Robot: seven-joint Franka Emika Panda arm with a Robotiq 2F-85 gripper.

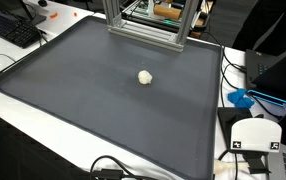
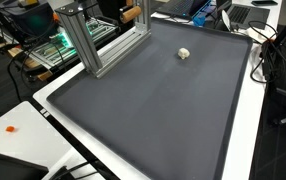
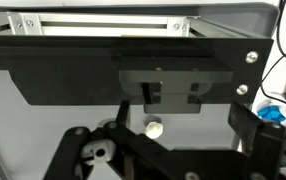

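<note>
A small whitish lump (image 1: 145, 77) rests alone on the grey mat (image 1: 103, 100), behind its middle in the first exterior view. The second exterior view has the same lump (image 2: 183, 53) near the mat's far end. From the wrist camera, the lump (image 3: 154, 129) appears small and far below, between the dark fingers. My gripper is open, with its fingers wide apart and nothing held. A dark panel with a block-like handle (image 3: 173, 78) fills the wrist view just ahead of the fingers. Neither exterior view shows the gripper clearly.
A silver metal frame (image 1: 148, 36) stands at the mat's back edge, with a wooden-coloured piece (image 1: 167, 11) in it. To the right lie a blue item (image 1: 240, 98) and a white marker-bearing object (image 1: 255, 134). Most of the mat is bare.
</note>
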